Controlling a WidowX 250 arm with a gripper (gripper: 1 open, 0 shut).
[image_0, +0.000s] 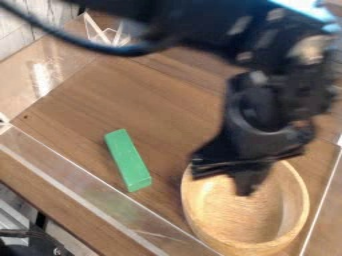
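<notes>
My black gripper (230, 168) hangs over the upper left part of a round wooden bowl (261, 225), blurred, its fingers appearing shut; I see nothing held, though the tips are hard to make out. A green block (127, 160) lies on the wooden board to the left of the bowl. The area behind the bowl is hidden by the arm.
The board (87, 110) is clear around and above the green block. A transparent edge strip (67, 185) runs along the lower left. A white cable or object lies at the upper left, partly behind the arm.
</notes>
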